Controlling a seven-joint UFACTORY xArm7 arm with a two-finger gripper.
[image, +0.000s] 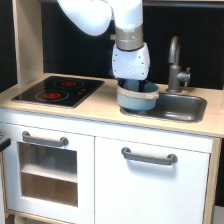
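A teal pot (138, 102) with a pale tan rim sits at the left part of the sink (182, 107), partly over its edge. From above, the dark fingers of my gripper (131, 85) reach down to the pot's back left side and opening. The fingertips are small and dark against the pot, so whether they are closed on its rim or apart cannot be made out. Whether the pot rests on the sink's bottom or hangs slightly above it is also unclear.
A dark faucet (176, 66) rises behind the sink, right of the pot. To the left lies a black stove top (60, 91) with red burner rings. The wooden counter (100, 104) is bare between stove and sink. White cabinet doors stand below.
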